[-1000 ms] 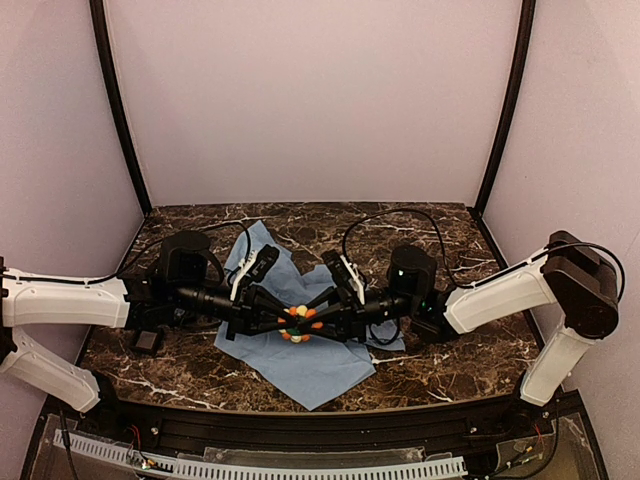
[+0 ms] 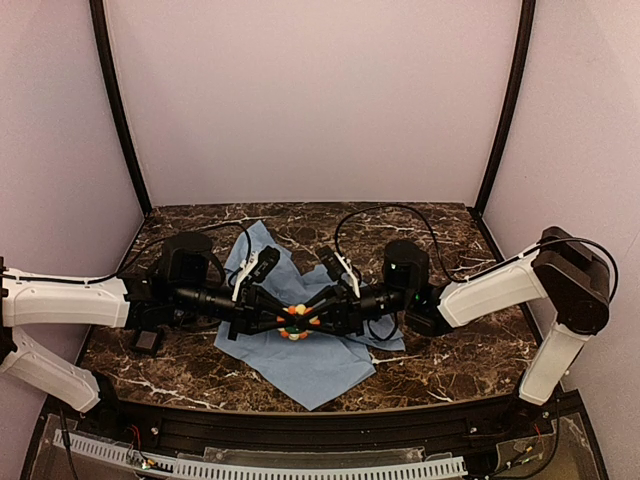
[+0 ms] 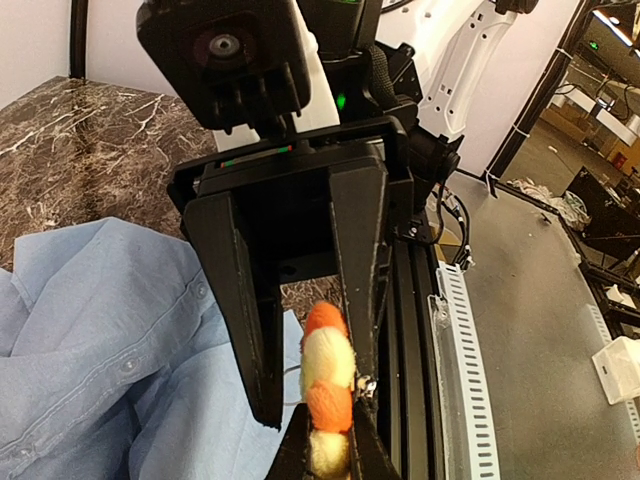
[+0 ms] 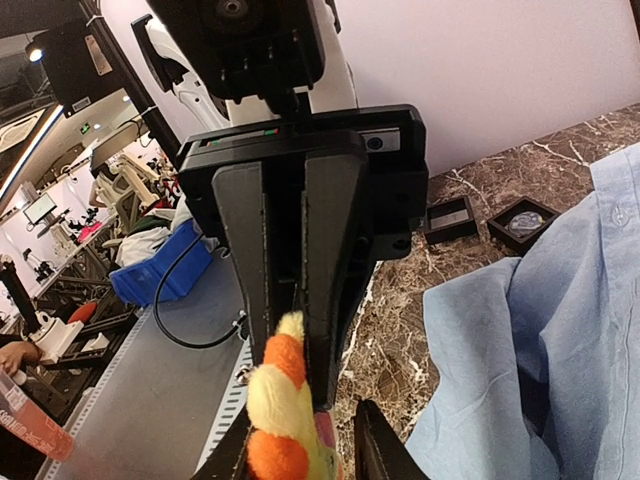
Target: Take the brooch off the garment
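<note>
A flower-like plush brooch with orange, cream and yellow petals (image 2: 298, 310) is held between my two grippers above the light blue shirt (image 2: 300, 375). My left gripper (image 2: 278, 322) reaches in from the left and my right gripper (image 2: 315, 318) from the right, their tips meeting at the brooch, both shut on it. The left wrist view shows the brooch edge-on (image 3: 330, 400) with a small metal piece beside it. In the right wrist view it (image 4: 280, 420) covers the fingertips. Whether its pin is still in the cloth is hidden.
Small black boxes (image 4: 520, 225) sit on the marble tabletop (image 2: 450, 375) at the left side. The shirt's folds lie under both grippers. The back and right of the tabletop are mostly clear.
My right arm has shifted slightly up and to the left in the top view. The left arm and the shirt look unchanged.
</note>
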